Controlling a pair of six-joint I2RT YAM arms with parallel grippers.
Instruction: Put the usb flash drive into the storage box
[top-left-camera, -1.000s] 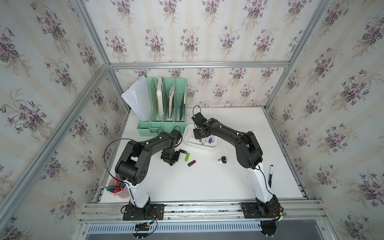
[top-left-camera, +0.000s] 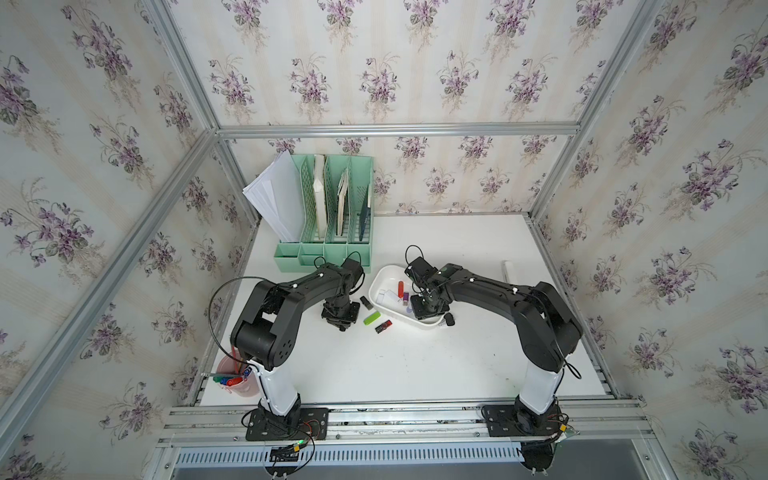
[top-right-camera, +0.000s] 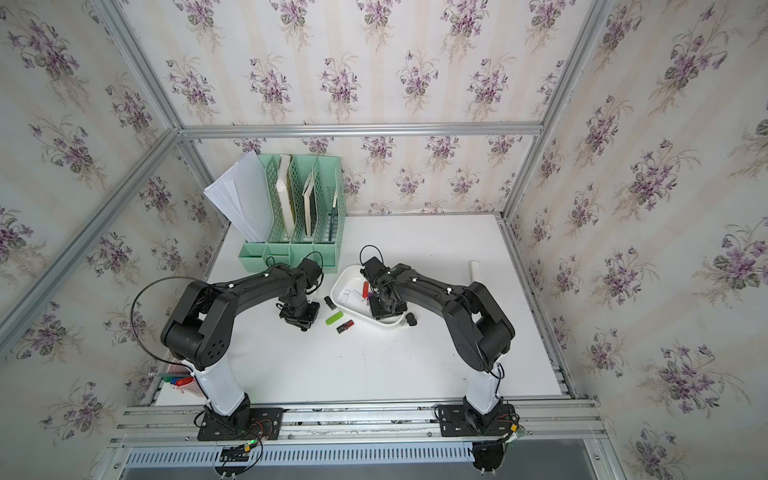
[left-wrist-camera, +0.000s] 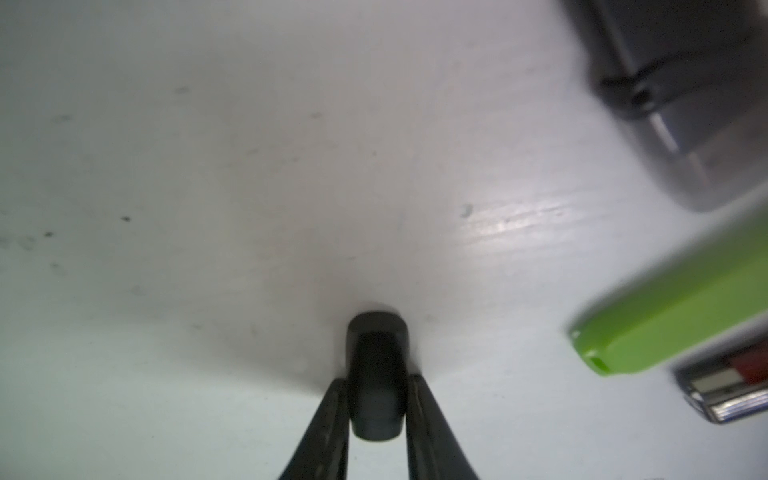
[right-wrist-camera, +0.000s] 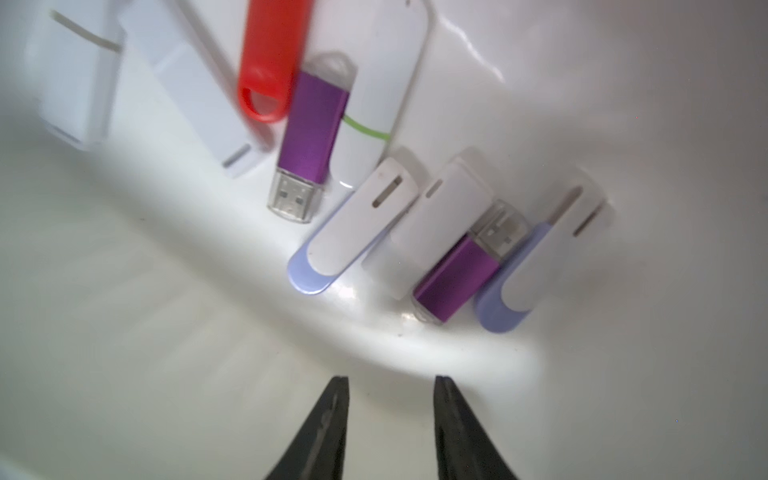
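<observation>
A small black flash drive (left-wrist-camera: 377, 352) lies between the fingers of my left gripper, which is shut on it just above the white table. To its right in the left wrist view are a green drive (left-wrist-camera: 680, 300), a dark capped drive (left-wrist-camera: 680, 72) and a red-and-silver one (left-wrist-camera: 732, 380). The white storage box (top-left-camera: 393, 314) stands at mid-table and holds several drives, among them a red one (right-wrist-camera: 272, 56) and a purple one (right-wrist-camera: 313, 128). Inside the box, near its wall, my right gripper stands part open, empty.
A green file organizer (top-left-camera: 364, 252) with papers and books stands at the back left. A pink pen cup (top-left-camera: 240, 386) is at the front left. A black object (top-left-camera: 449, 319) sits against the box's right side. The table's front middle is clear.
My right arm has moved toward the front and right. The box has slid toward the front, now touching the black object; the green drive has turned. My left arm has stayed still.
</observation>
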